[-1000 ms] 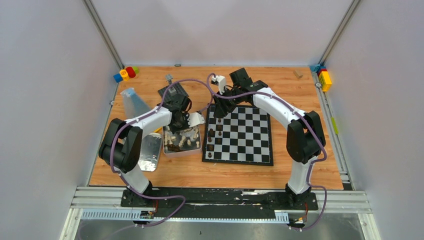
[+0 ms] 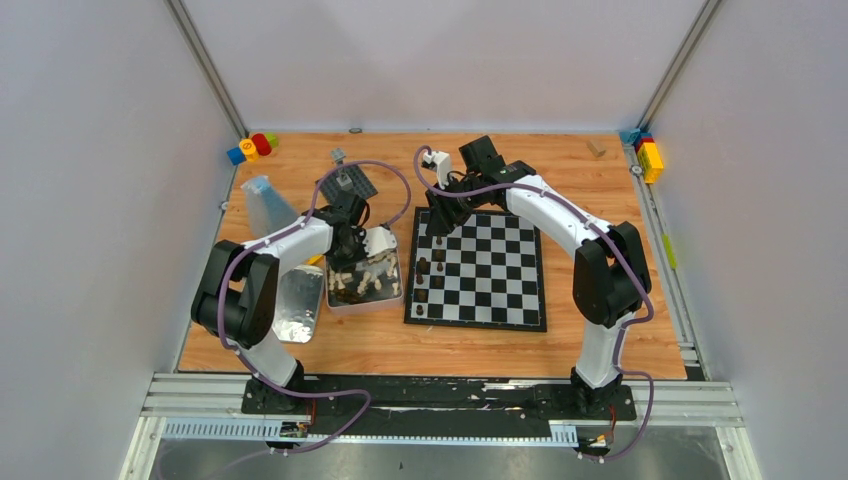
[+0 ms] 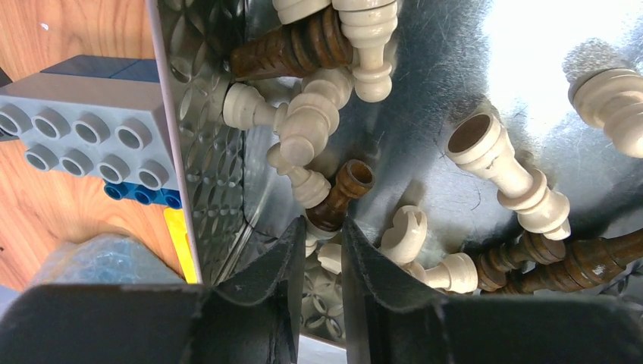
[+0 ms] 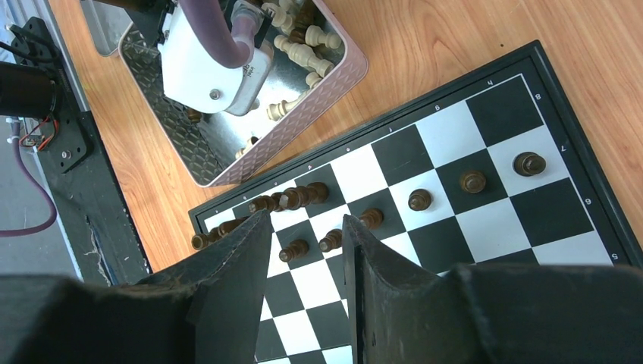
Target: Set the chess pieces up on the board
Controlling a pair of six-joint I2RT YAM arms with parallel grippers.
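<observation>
The metal-bottomed box (image 2: 365, 307) holds a jumble of cream and dark brown chess pieces. In the left wrist view, my left gripper reaches down inside it, fingertips close on either side of the lower end of a small brown piece (image 3: 350, 182). Whether the fingers press on that piece cannot be told. Cream pieces (image 3: 311, 117) crowd around it. On the chessboard (image 2: 540, 270), several brown pieces stand along the side nearest the box, such as a brown pawn (image 4: 472, 181). My right gripper hangs over the board, open, nothing held between its fingers.
Grey toy bricks (image 3: 95, 117) and a filled plastic bag (image 2: 268, 205) lie beyond the box's back side. A shiny metal tray (image 2: 297, 305) is left of the box. Bare table (image 2: 600, 190) lies right of the board.
My left arm has shifted slightly left over the box. The right arm and the pieces on the board look unmoved.
</observation>
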